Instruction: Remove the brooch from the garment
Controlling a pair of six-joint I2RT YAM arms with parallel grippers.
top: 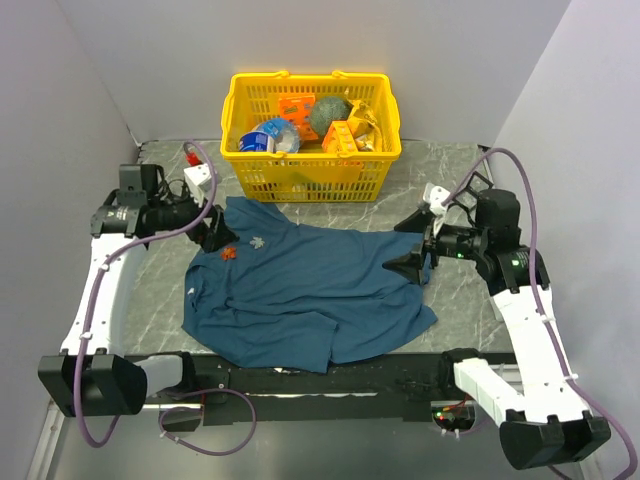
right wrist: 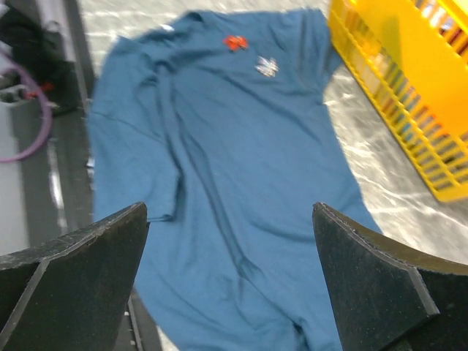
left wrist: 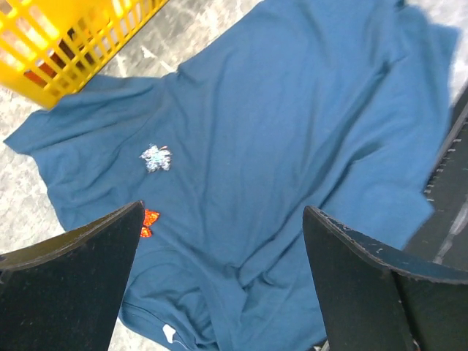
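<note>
A dark blue garment (top: 300,300) lies spread on the marble table, with a silver snowflake-like brooch (top: 256,242) and a red-orange brooch (top: 229,253) on its left part. In the left wrist view the silver one (left wrist: 156,158) sits above and between the open fingers, the orange one (left wrist: 149,218) beside a finger. My left gripper (top: 220,230) hangs open over the garment's left edge, near the brooches. My right gripper (top: 408,243) stands open over the garment's right side; both brooches (right wrist: 266,66) show far off in the right wrist view.
A yellow basket (top: 310,180) with boxes, a can, a bottle and a green round object stands behind the garment. Grey walls border the back and sides. Bare table (top: 150,300) shows on either side of the garment.
</note>
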